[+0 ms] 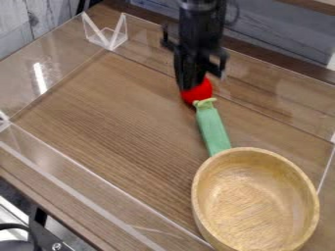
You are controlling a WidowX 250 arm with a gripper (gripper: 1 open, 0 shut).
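Note:
A red round object [198,91] lies on the wooden table, at the top end of a green elongated item [214,130], with a small yellowish bit where they meet. My dark gripper [193,70] is just above and behind the red object, partly blurred. Whether it touches the red object is unclear, and so is the state of its fingers.
A large tan round bowl [254,199] sits at the front right, close below the green item. A clear V-shaped piece with white edges [105,29] stands at the back left. The left and middle of the wooden table [92,132] are clear.

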